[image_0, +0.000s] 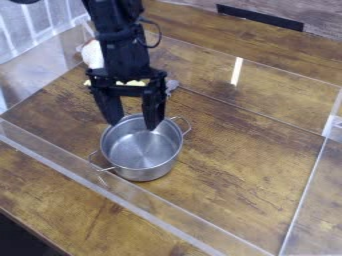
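Observation:
My black gripper (134, 100) hangs open over a steel pot (140, 150), its fingers spread above the back part of the rim, with nothing seen between them. The pot stands on the wooden table (247, 180) left of centre, with a wire handle at each side. Behind the arm, a pale yellow-green object and a silver item are partly hidden, as is a white object at the upper left.
Clear panels (307, 180) border the work area at front, right and back. The table to the right of the pot is bare. A dark slot lies at the back right.

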